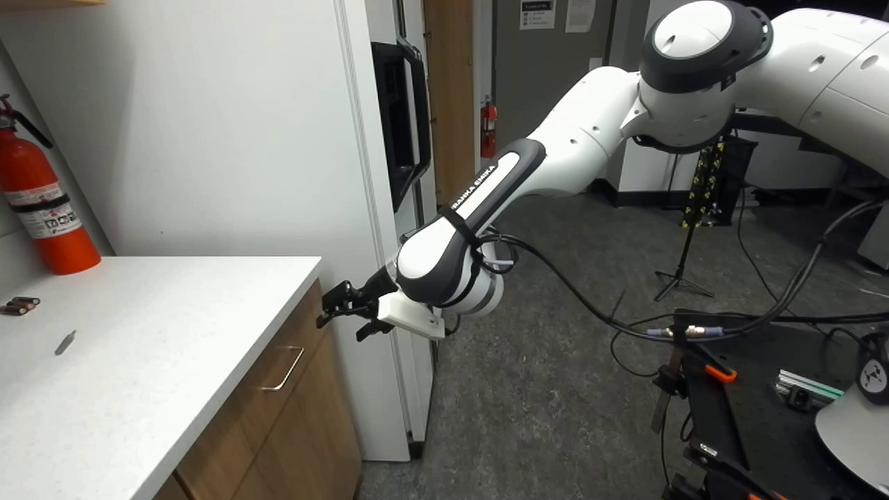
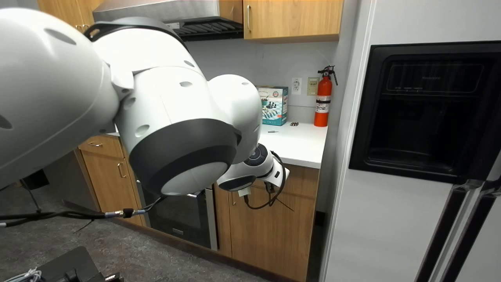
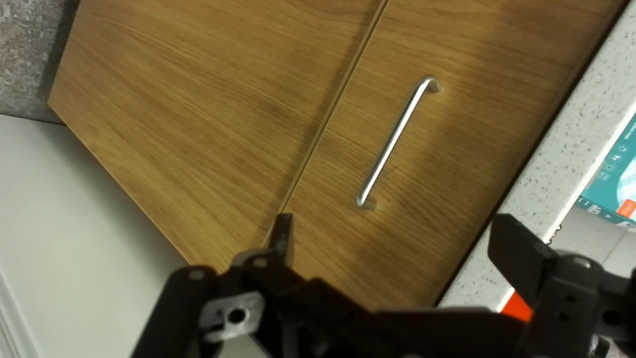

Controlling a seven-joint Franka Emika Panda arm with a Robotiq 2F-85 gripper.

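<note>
Wide apart stand the fingers of my gripper, open and empty, in front of the wooden drawer front. A silver bar handle is fixed to that drawer, beyond the fingertips and untouched by them. From the side, my gripper hangs near the counter's corner, to the right of the drawer handle. The drawer is closed flush with the cabinet. In exterior view 2 the arm hides the gripper's fingers and the drawer handle.
The white countertop carries a fire extinguisher, a few batteries and a small grey tool. A teal box stands at the back. The white fridge closes off one side; open floor lies behind the arm.
</note>
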